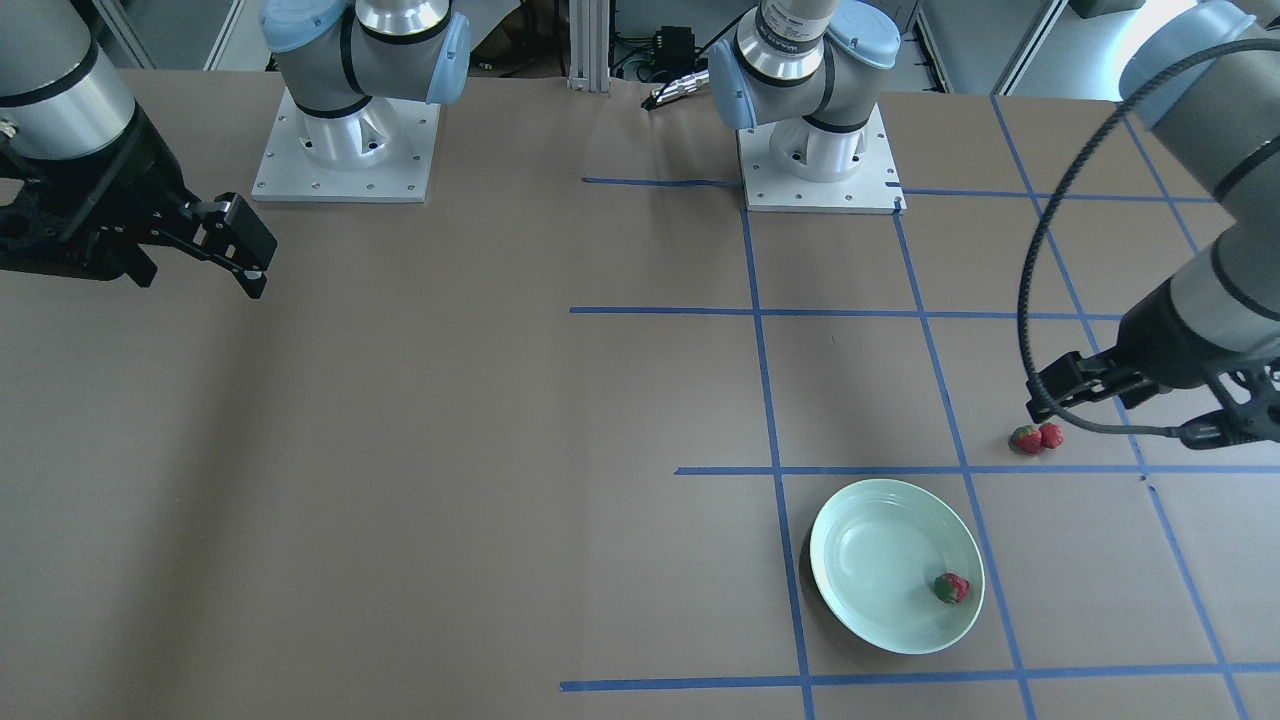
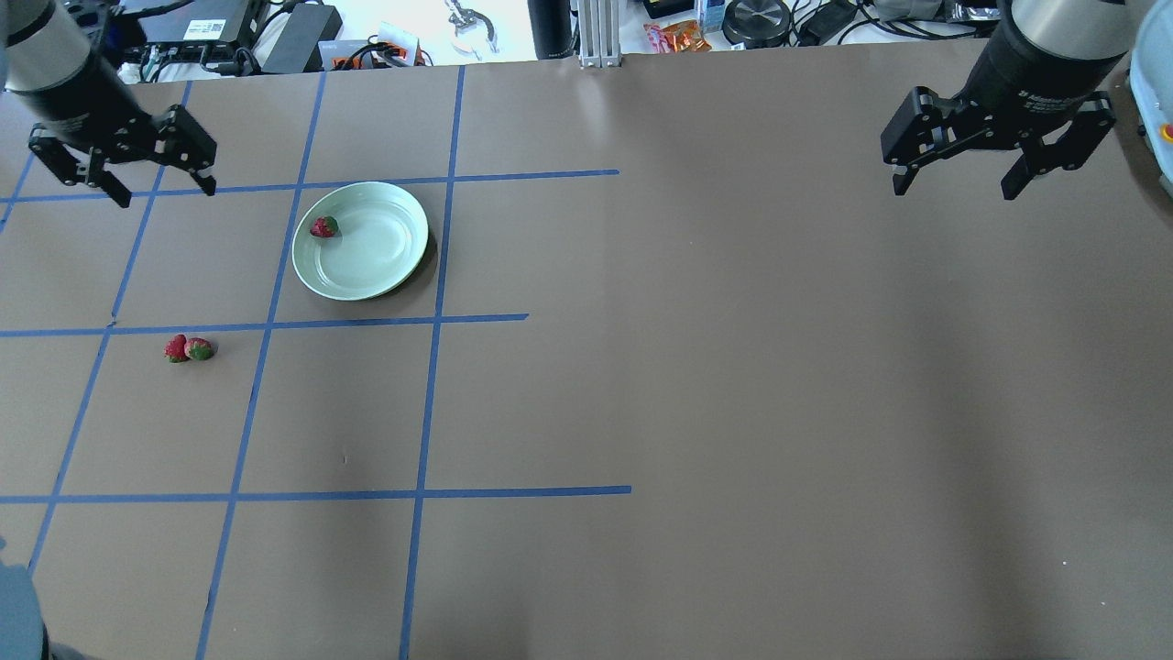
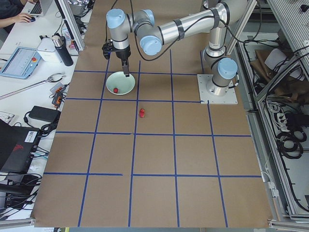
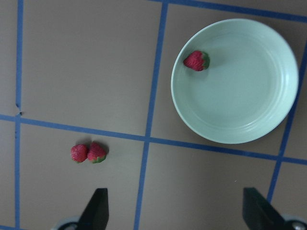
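A pale green plate [image 1: 888,546] holds one strawberry [image 1: 951,587], also seen in the top view [image 2: 323,226]. Two strawberries [image 2: 187,348] lie side by side on the table beside the plate, and in the left wrist view [image 4: 88,153]. My gripper [image 2: 154,181] hangs raised above the table, left of the plate in the top view, its fingers open and apart. In the left wrist view the plate [image 4: 235,117] and all three strawberries show between and beyond the spread fingertips, with nothing held.
A second arm's gripper [image 2: 957,165] is at the top right of the top view. Other arm bases [image 1: 816,192] stand at the back. Much of the taped table [image 2: 715,363] is bare.
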